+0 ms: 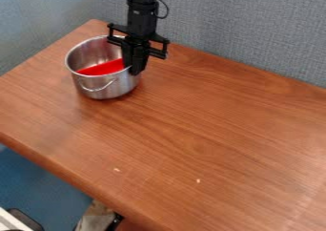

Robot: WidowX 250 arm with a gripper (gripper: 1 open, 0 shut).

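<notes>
A steel pot [95,83] with a wire handle stands on the left back part of the wooden table, with a red object [102,67] inside it. My black gripper [135,65] reaches down at the pot's right rear rim, its lower part touching or just over the rim. Its fingers are dark and overlap, so I cannot tell how the fingers stand or whether anything is between them.
The middle and right of the table are clear. A grey padded wall runs behind it. Blue floor shows at the lower left, with a few small items beside the table.
</notes>
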